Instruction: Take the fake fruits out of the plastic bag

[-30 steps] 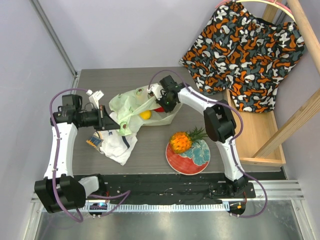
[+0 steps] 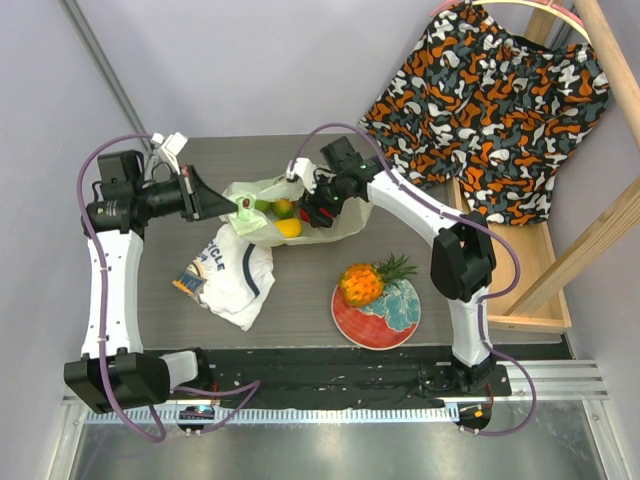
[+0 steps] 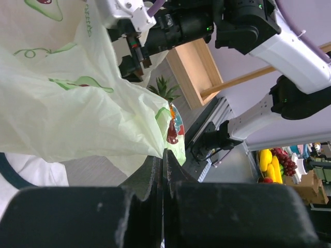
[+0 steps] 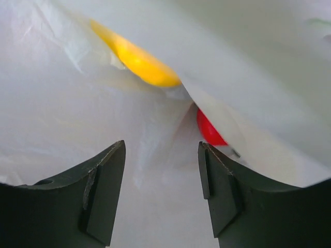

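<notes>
My left gripper (image 2: 233, 208) is shut on the left edge of the pale plastic bag (image 3: 103, 129), its film pinched at the fingertips. In the top view, the bag's mouth gapes, showing a yellow fruit (image 2: 289, 228), a greenish-orange fruit (image 2: 283, 209) and part of a red one beside my right gripper (image 2: 312, 212). The right wrist view looks inside the bag: a yellow fruit (image 4: 150, 67) and a red fruit (image 4: 209, 128), partly covered by a fold, lie beyond my right gripper. Its fingers stand apart and open, with no fruit between them.
On a red plate (image 2: 365, 328) at the front rests a pineapple (image 2: 360, 285). A white printed cloth or bag (image 2: 235, 275) lies left of the middle. To the right stands a wooden frame (image 2: 535, 260) with patterned fabric. Grey table shows bare between cloth and plate.
My left gripper has moved up and left, pulling the bag's edge back, so more fruit shows.
</notes>
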